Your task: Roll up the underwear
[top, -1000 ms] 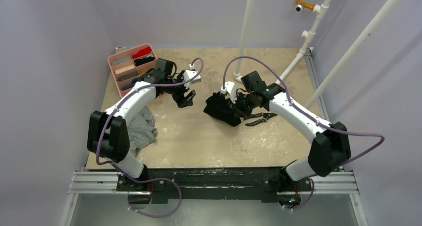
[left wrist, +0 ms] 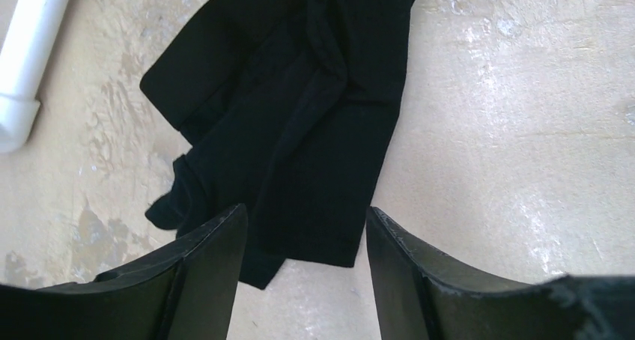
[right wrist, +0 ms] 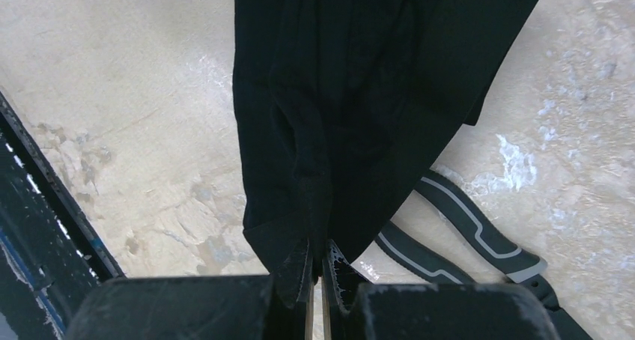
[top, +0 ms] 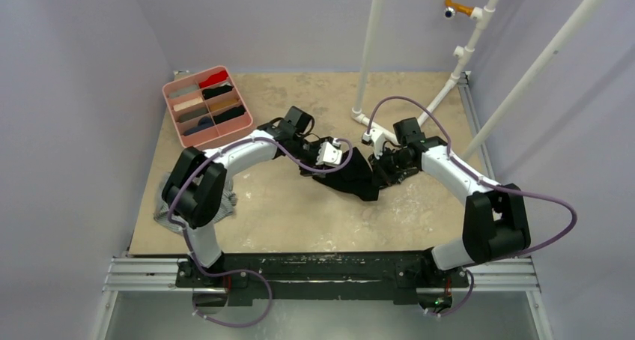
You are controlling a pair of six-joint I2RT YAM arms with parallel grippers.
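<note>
Black underwear [top: 348,175] lies spread and creased mid-table. My left gripper hangs over its left end in the top view; in the left wrist view its fingers are apart above the fabric, with nothing gripped. My right gripper is shut on a narrow fold at the cloth's right end, seen in the right wrist view with the fabric running away from the fingertips.
Black strap-like tools [right wrist: 472,220] lie beside the cloth. A pink divided box [top: 187,138] of folded garments and grey striped fabric [top: 163,213] occupy the left. White pipes [top: 443,93] stand behind at right. The front table area is clear.
My left arm has moved right to over the cloth's left end. My right gripper has moved to the right, and the cloth has stretched and shifted that way with it.
</note>
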